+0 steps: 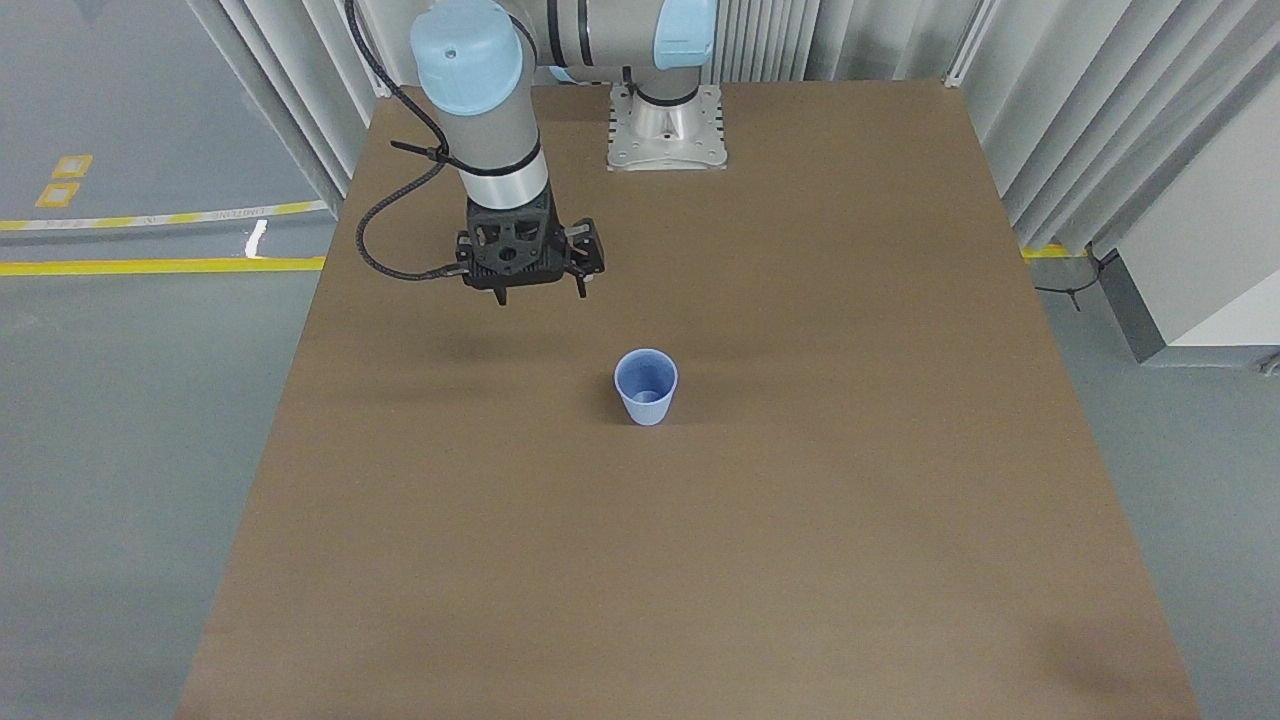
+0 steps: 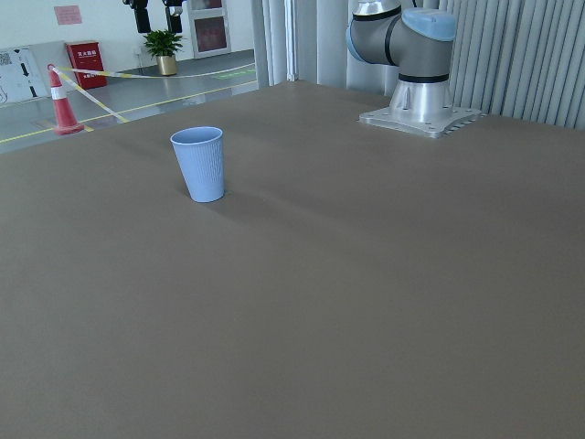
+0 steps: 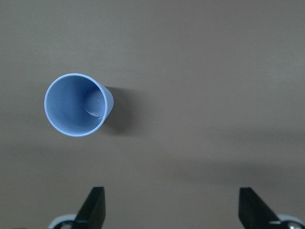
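Observation:
A light blue cup [image 1: 645, 386] stands upright on the brown tabletop [image 1: 672, 564], near its middle; the left view shows it [image 2: 197, 169] too, and in the wrist view it [image 3: 76, 105] sits upper left, empty inside. My gripper [image 1: 541, 292] hangs above and behind the cup, toward the back left, apart from it. In the wrist view its two fingers stand wide apart with nothing between them.
The arm's base plate [image 1: 667, 149] is fixed at the back edge, with curtains behind. The table is bare all around the cup. Floor lies beyond the left and right edges.

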